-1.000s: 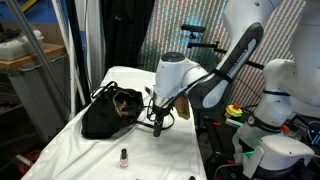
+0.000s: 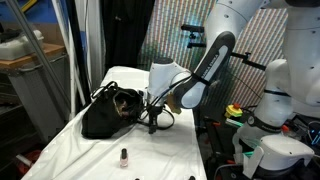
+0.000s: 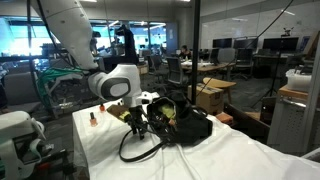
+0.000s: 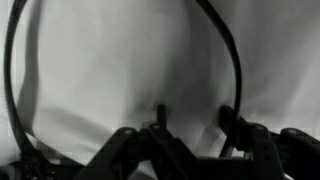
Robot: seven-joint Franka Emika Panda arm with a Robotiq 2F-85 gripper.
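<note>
A black bag sits on the white-covered table, its dark mouth facing up. From it a black strap loops across the cloth. Low over the cloth beside the bag, my gripper points down with its fingers apart. In the wrist view the strap runs right at the right-hand finger; whether it lies between the fingers or just outside cannot be told. Bare cloth shows in the gap. From the second exterior view the bag is to the right of the arm, and the fingertips are hard to make out there.
A small pink bottle-like object with a dark cap stands on the cloth nearer the front. More small items lie along the table's near edge. The cloth is clear on the bag's far side from the arm.
In exterior view 1 the arm and gripper have come down and shifted slightly left, toward the bag. The bag and the small bottle-like object have stayed in place.
</note>
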